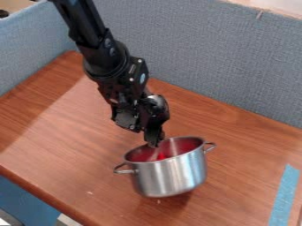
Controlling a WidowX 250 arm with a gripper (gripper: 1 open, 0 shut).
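Note:
A steel pot [169, 177] with two side handles hangs from my gripper, lifted off the wooden table and tilted so that less of its inside shows. Red [160, 150] shows inside it, mostly hidden by the near wall. My black gripper [154, 139] is at the pot's far left rim, its fingertips shut on it.
Grey padded walls [200, 53] line the back and left of the wooden table [59, 132]. A light blue strip [282, 196] lies at the right. The table's left half is clear.

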